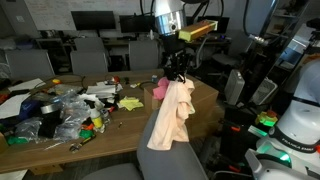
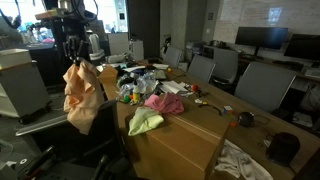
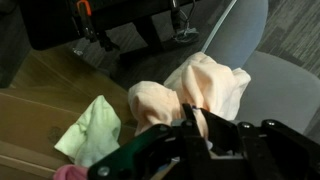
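A peach cloth point(image 1: 174, 112) hangs in loose folds from my gripper point(image 1: 180, 79), which is shut on its upper end. In the second exterior view the same cloth point(image 2: 82, 98) dangles at the left, in front of the table's end and above a dark chair. Seen from the wrist, the cloth point(image 3: 205, 85) bunches up beyond the dark fingers; its pinched part is mostly hidden by them. The gripper is off to the side of the wooden table, over a grey chair.
On the table point(image 2: 190, 135) lie a pale green cloth point(image 2: 145, 121), a pink cloth point(image 2: 165, 103) and a pile of plastic-wrapped items point(image 1: 65, 118). A grey chair point(image 1: 165, 160) stands below the hanging cloth. White cloth point(image 2: 240, 162) lies on the table at right.
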